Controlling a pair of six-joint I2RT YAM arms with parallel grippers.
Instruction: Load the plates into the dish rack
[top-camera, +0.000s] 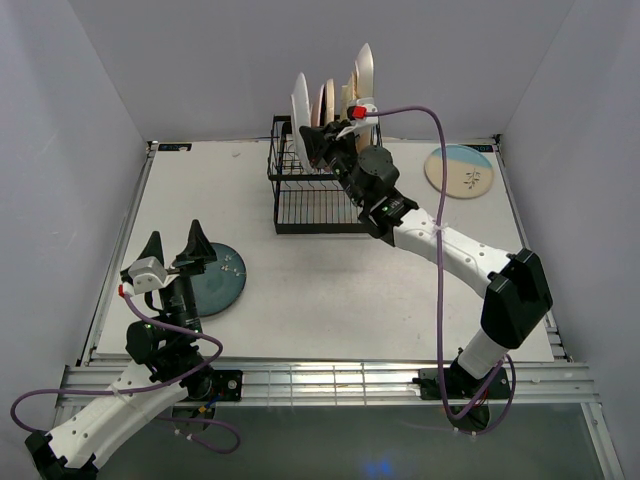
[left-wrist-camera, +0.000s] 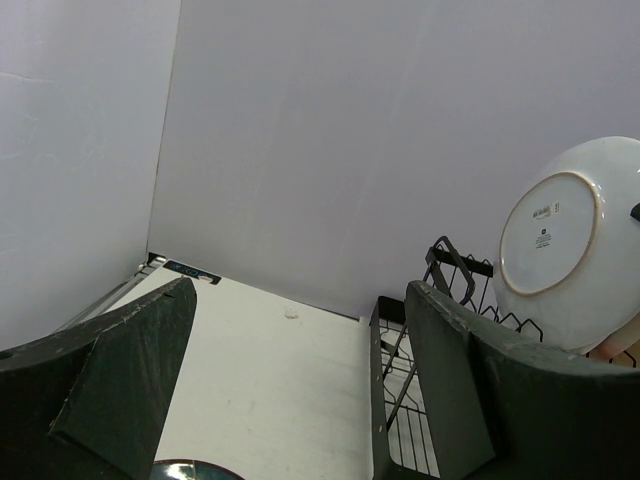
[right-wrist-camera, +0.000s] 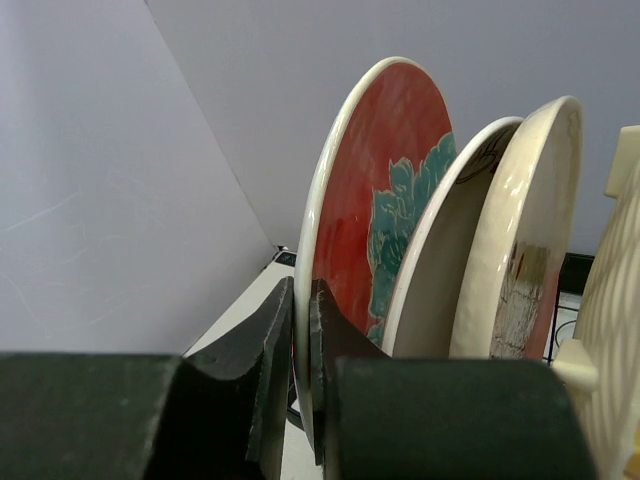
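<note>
My right gripper (top-camera: 318, 140) is shut on the rim of a red plate with a teal pattern (right-wrist-camera: 402, 150), upright at the left end of the row in the black dish rack (top-camera: 320, 229). Cream plates stand beside it; from the left wrist view a white plate back (left-wrist-camera: 560, 220) shows. My left gripper (top-camera: 175, 245) stands open at the front left, nothing between its fingers, over a dark teal plate (top-camera: 222, 285) lying on the board. A beige and blue plate (top-camera: 462, 180) lies flat right of the rack.
The middle and front of the white board (top-camera: 330, 300) are clear. Grey walls enclose the back and sides. The rack's lower front section is empty.
</note>
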